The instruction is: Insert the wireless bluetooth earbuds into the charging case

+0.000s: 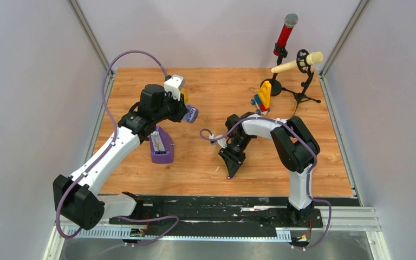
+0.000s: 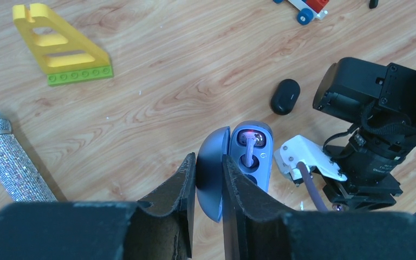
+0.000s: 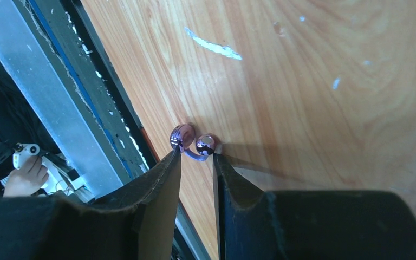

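My left gripper is shut on the lid of the purple charging case [image 2: 264,151], which hangs open above the table. One earbud [image 2: 250,149] sits in the case's upper slot; the round hollow below it shows empty. In the top view the case [image 1: 191,114] is left of centre. Low over the table near its front edge, my right gripper is part open. Its fingertips straddle a shiny purple earbud [image 3: 206,143] with two rounded ends joined by a curved band. Whether both fingers touch it is unclear.
A purple holder [image 1: 162,154] stands left of centre, below the left arm. A black oval object [image 2: 285,96] lies on the table. Toy bricks [image 1: 265,97], a red microphone [image 1: 284,38] and a cream one [image 1: 298,63] occupy the back right. The front middle is mostly clear.
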